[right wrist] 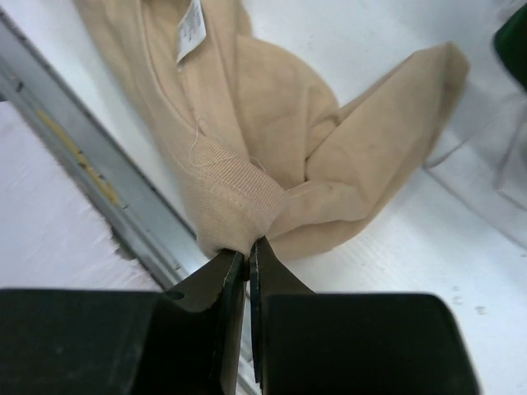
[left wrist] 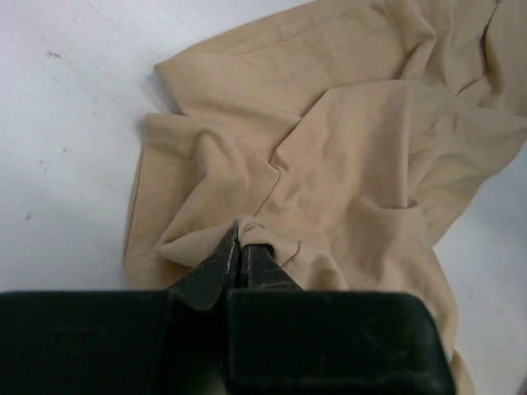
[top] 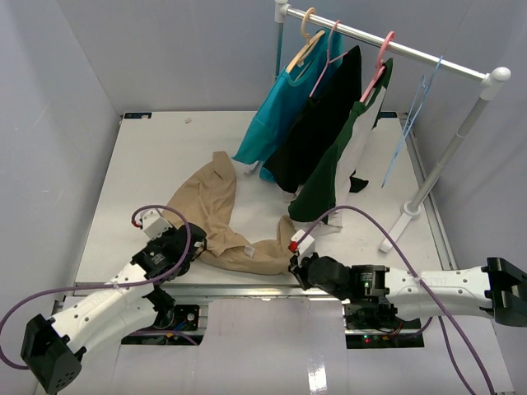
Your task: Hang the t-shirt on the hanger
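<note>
The tan t-shirt (top: 210, 206) lies crumpled on the white board, spread from the middle toward the front edge, with a small white tag (right wrist: 191, 31). My left gripper is down on the shirt's left part, shut on a bunched fold. My right gripper is down at the front right, shut on a ribbed edge of the shirt (right wrist: 230, 197).
A white rack (top: 453, 66) stands at right, with teal (top: 272, 115), black (top: 305, 140) and green garments (top: 313, 193) on hangers, reaching over the board, and a bare blue hanger (top: 399, 136). The board's back left is clear.
</note>
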